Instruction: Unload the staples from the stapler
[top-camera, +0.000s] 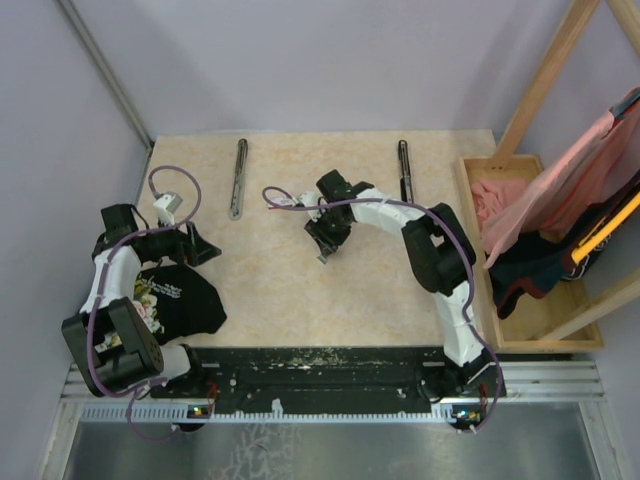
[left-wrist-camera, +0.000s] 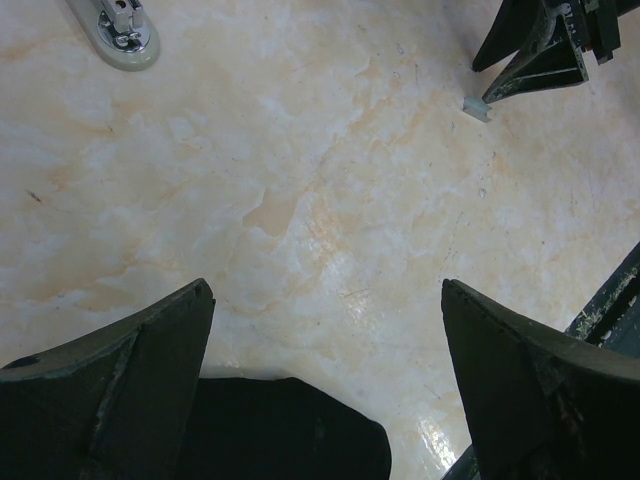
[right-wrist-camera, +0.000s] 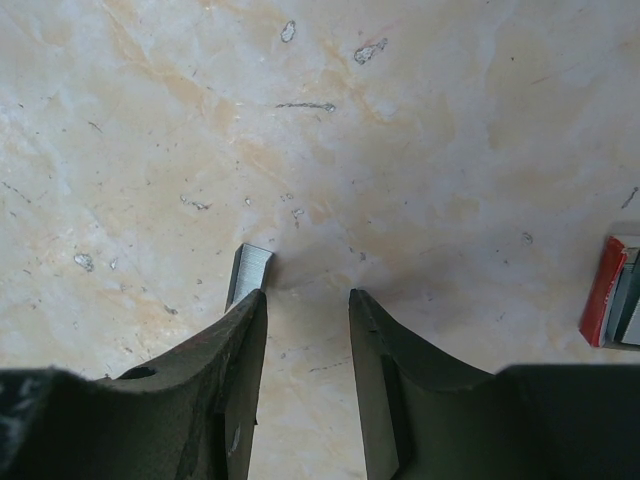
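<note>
A small grey strip of staples lies on the table; in the left wrist view the same strip (left-wrist-camera: 477, 108) is beside the tips of my right gripper. Seen from the right wrist, that gripper is part open with an empty gap, and its left finger (right-wrist-camera: 247, 335) overlaps the lower end of the strip. Whether they touch, I cannot tell. A long grey stapler (top-camera: 239, 180) lies at the back left, its rounded end (left-wrist-camera: 128, 42) showing in the left wrist view. Over the left side, my left gripper stands open and empty.
A dark long tool (top-camera: 405, 172) lies back right. A red and white box (right-wrist-camera: 610, 295) sits near the right gripper. Black cloth (top-camera: 185, 303) lies under the left arm. A wooden tray (top-camera: 540, 346) stands at the right. The front middle of the table is clear.
</note>
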